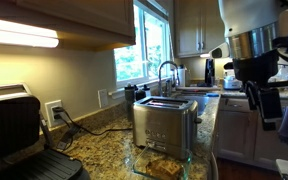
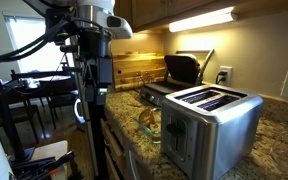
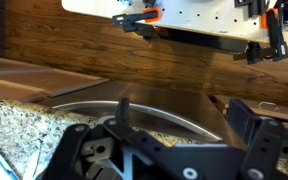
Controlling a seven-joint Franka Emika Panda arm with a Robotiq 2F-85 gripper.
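My gripper stands open in the wrist view, its black fingers wide apart with nothing between them. It points down past the counter's front edge, over a cabinet front and wood floor. A silver toaster (image 1: 162, 125) stands upright on the counter, apart from the arm; its empty-looking slots face up. Beside it sits a clear glass dish (image 1: 141, 163) with browned bread (image 1: 166, 167) in it. In exterior view 2 the toaster (image 2: 209, 140) hides part of the dish. The arm (image 1: 254, 62) is at the right in exterior view 1.
A black grill press (image 1: 12, 125) stands open at the left of the counter. The granite counter (image 3: 29, 120) edge crosses the wrist view's lower left. A faucet (image 1: 164, 72) and window lie behind the toaster. A cord (image 1: 94, 130) runs from the wall outlet (image 1: 54, 112).
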